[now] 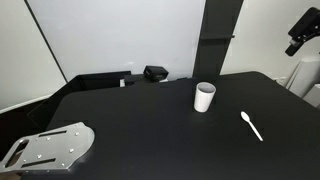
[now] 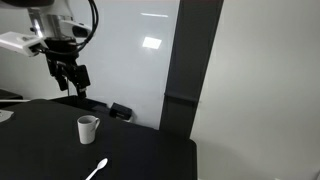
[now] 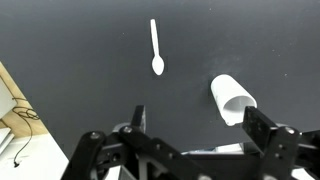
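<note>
A white mug (image 1: 204, 97) stands upright on the black table; its handle shows at the right side in exterior view 2, where the mug (image 2: 88, 129) is below the arm. Nearby lies a white spoon (image 1: 251, 125), flat on the table and apart from the mug. From the wrist, the spoon (image 3: 156, 48) is at the upper middle and the mug (image 3: 232, 98) at the right, close to one finger in the picture. My gripper is open, its black fingers wide apart with nothing held. In exterior view 2 the gripper (image 2: 70, 88) hangs above the table, higher than the mug.
A silver metal plate (image 1: 50, 148) with slots is at the table's left front. Behind the table's far edge sits a small black device (image 1: 155, 73). Cables (image 3: 22, 125) lie off the table at the left in the wrist view. Most of the tabletop is bare.
</note>
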